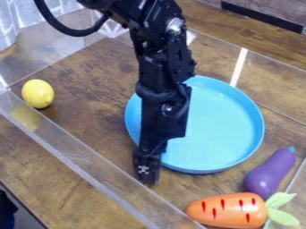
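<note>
The black gripper (pixel 155 159) reaches down at the left front rim of a round blue plate (pixel 223 130), its tips low near the wooden surface. The arm covers part of the plate, and I cannot make out anything between the fingers; their spacing is hard to see against the dark body. A yellow lemon (pixel 38 93) lies at the left. A purple eggplant (pixel 269 173) and an orange carrot (pixel 227 211) lie to the right front of the plate.
A clear plastic wall (pixel 84 170) runs diagonally along the near left, close to the gripper. Bare wood lies between the lemon and the plate. Another clear wall crosses the back.
</note>
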